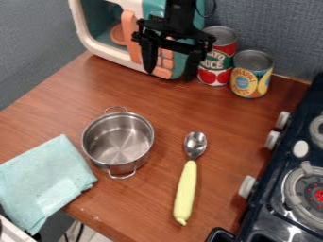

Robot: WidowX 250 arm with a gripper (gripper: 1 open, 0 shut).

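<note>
My black gripper [164, 49] hangs at the top centre, in front of the open pale toy oven [98, 28] with orange racks inside. Whether its fingers are open or shut is hard to tell. A steel pot [117, 142] stands on the wooden table, with a spoon [195, 145] with a pale yellow handle to its right. A red tomato can [217, 61] and a yellow can [251, 76] stand right of the gripper.
A light blue cloth [38, 180] lies at the left edge of the table [151, 213]. A black stove [290, 189] fills the right side. The table between pot and oven is clear.
</note>
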